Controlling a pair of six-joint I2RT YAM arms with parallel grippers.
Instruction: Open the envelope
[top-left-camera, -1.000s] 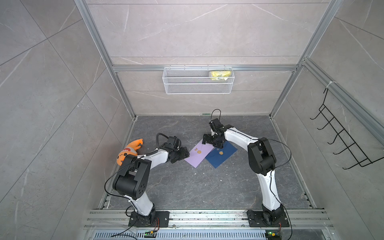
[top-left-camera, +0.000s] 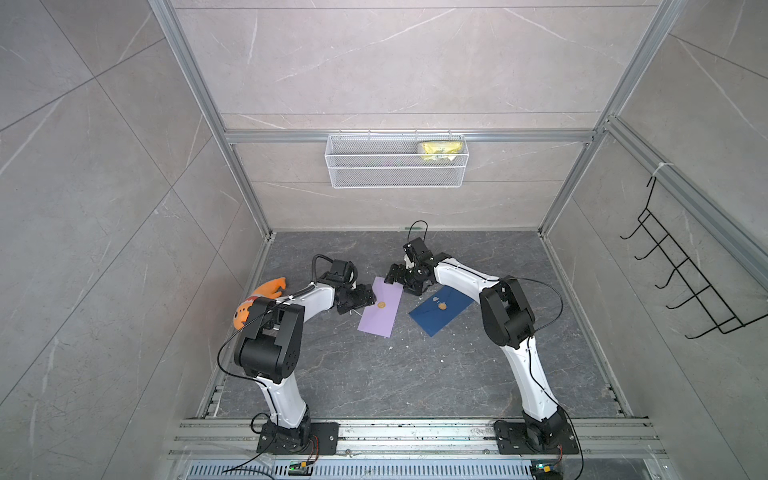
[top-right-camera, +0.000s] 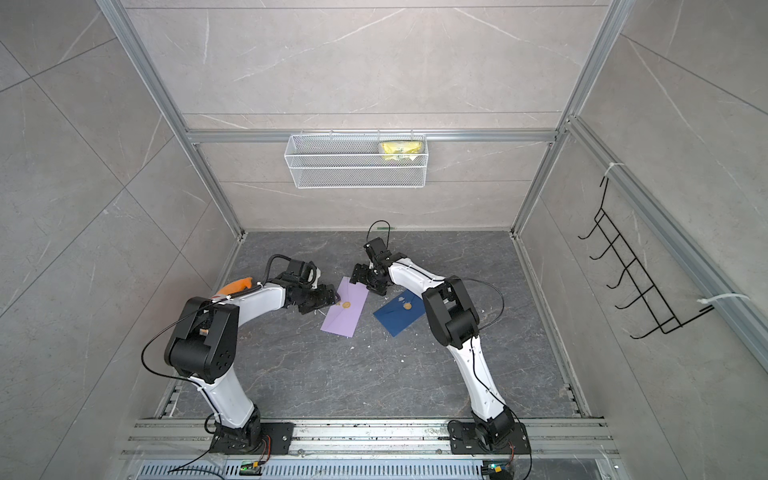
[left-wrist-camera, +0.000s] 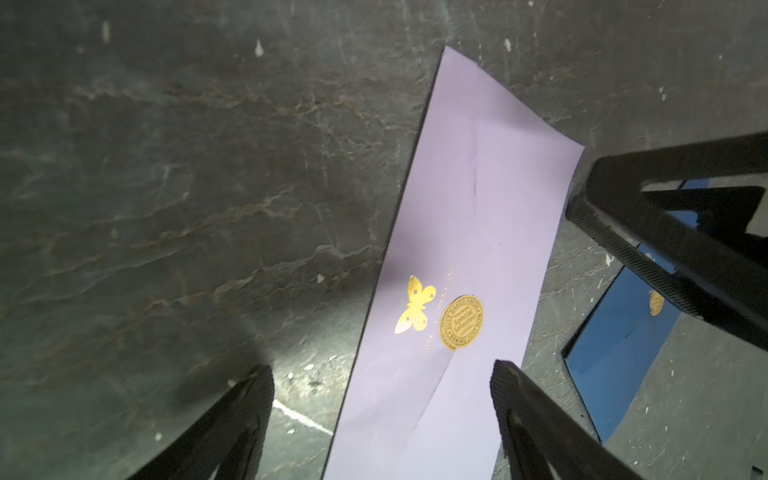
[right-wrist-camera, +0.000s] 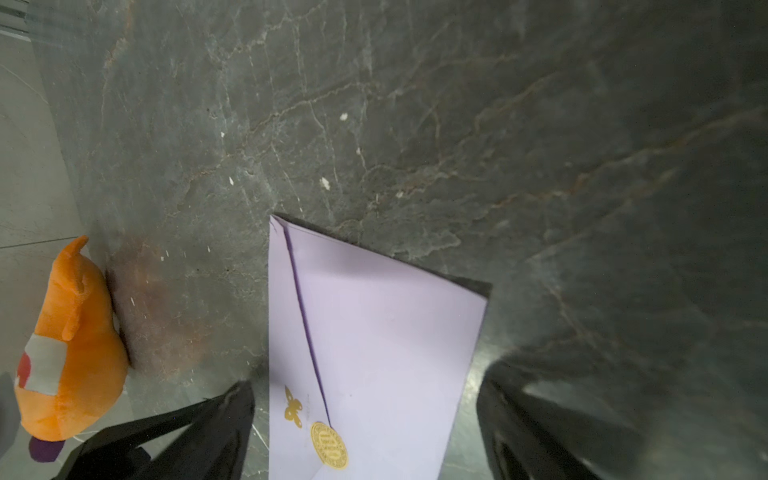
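A lavender envelope (top-left-camera: 382, 316) with a gold seal and butterfly lies flat on the dark floor between my grippers; its seal (left-wrist-camera: 461, 322) faces up. My left gripper (top-left-camera: 364, 297) is at the envelope's left side, fingers apart; in the left wrist view its fingertips (left-wrist-camera: 513, 388) straddle the envelope's lower part, with nothing visibly held. My right gripper (top-left-camera: 397, 273) stands open at the envelope's far end; in the right wrist view its fingertips (right-wrist-camera: 500, 389) lie either side of the envelope.
A blue envelope (top-left-camera: 436, 316) lies to the right. An orange plush toy (right-wrist-camera: 68, 344) rests by the left wall. The front of the floor is clear. A wire basket (top-left-camera: 368, 172) and a black hook rack hang on the walls.
My right gripper and the lavender envelope have moved left, away from the blue envelope. My left gripper went slightly toward the back.
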